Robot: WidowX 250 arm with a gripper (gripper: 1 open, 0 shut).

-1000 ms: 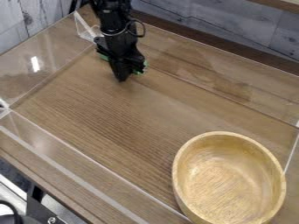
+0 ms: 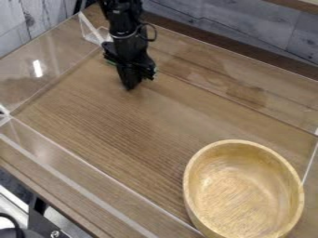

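A black robot arm reaches down from the top of the camera view to the wooden work surface, with its gripper (image 2: pixel 134 76) low over the upper left area. Something small and greenish seems to be at the gripper, largely hidden by it. Whether the fingers are open or shut cannot be made out at this size.
A pale yellow round bowl (image 2: pixel 243 193) sits at the bottom right. The wooden surface (image 2: pixel 125 149) is bare across the middle and left. A grey wall (image 2: pixel 248 37) runs along the back, and pale edging lines the left side.
The gripper has shifted slightly right and down over the past second, staying in the same upper left area. The bowl has not moved.
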